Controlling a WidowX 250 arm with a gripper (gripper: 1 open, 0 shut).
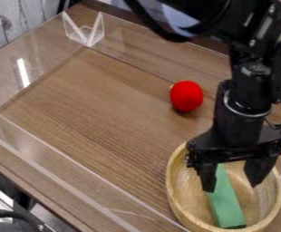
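My black gripper (pixel 234 159) reaches down at the right over a light wooden bowl (pixel 179 199), its fingertips low over the bowl's back half. A green block (pixel 227 208) lies in the bowl, its upper end partly hidden under the gripper. The gripper is open; I cannot see anything held in it. A red ball (pixel 187 96) sits on the table behind the gripper, to its left.
The wooden table (pixel 82 127) is mostly clear across the middle and left. A clear plastic piece (pixel 86 30) stands at the back left. Dark cables lie at the bottom left corner.
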